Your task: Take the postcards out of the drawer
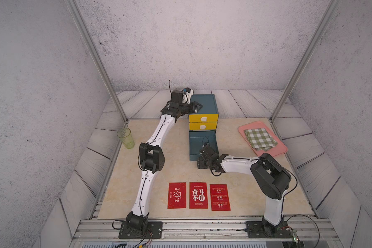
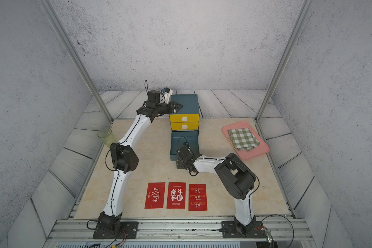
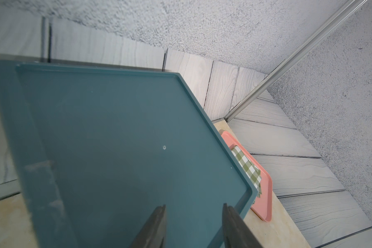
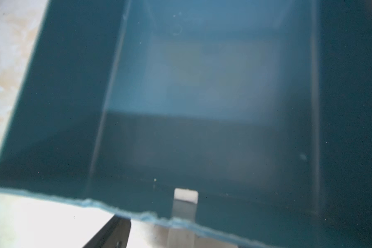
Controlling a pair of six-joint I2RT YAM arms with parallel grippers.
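A small cabinet with two yellow drawer fronts (image 1: 210, 118) stands at the back centre. Its bottom drawer (image 4: 210, 144) is pulled out and looks empty in the right wrist view. My left gripper (image 1: 197, 108) is above the cabinet's teal top (image 3: 119, 119), with its fingers apart and nothing visible between them. My right gripper (image 1: 202, 164) is at the front of the pulled-out drawer; whether it is open is unclear in these views. Three red postcards (image 1: 198, 195) lie flat in a row on the table at the front.
A green glass (image 1: 126, 138) stands at the left. A pink tray (image 1: 277, 150) with a checked cloth (image 1: 258, 137) lies at the right. The table between the drawer and the postcards is mostly clear.
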